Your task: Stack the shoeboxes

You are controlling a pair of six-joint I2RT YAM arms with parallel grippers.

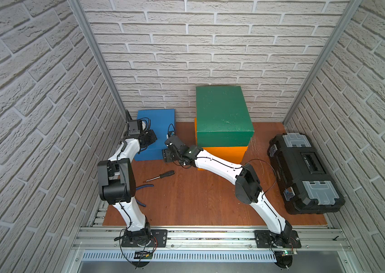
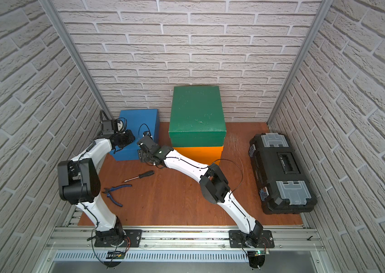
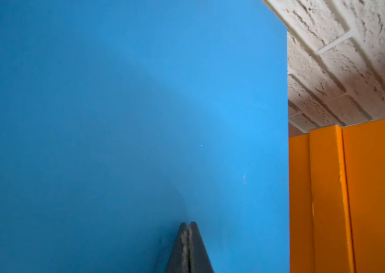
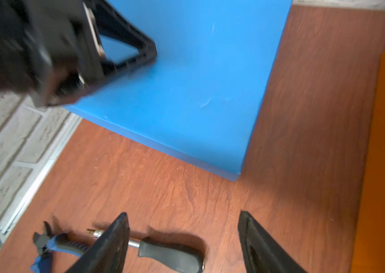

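Observation:
The blue shoebox (image 1: 161,120) lies on the table at the back left, near the wall. In the left wrist view its blue face (image 3: 133,113) fills most of the picture. My left gripper is shut with its tips together, nothing between them, close against that face; I cannot tell whether they touch. My right gripper stands open and empty by the box's front right corner. To the right, a green shoebox (image 1: 222,107) sits on top of an orange shoebox (image 1: 226,153).
A screwdriver (image 1: 160,176) and blue-handled pliers (image 2: 115,194) lie in front of the blue box. A black toolbox (image 1: 308,170) occupies the right side. Bare tabletop (image 1: 192,200) spreads across the front middle.

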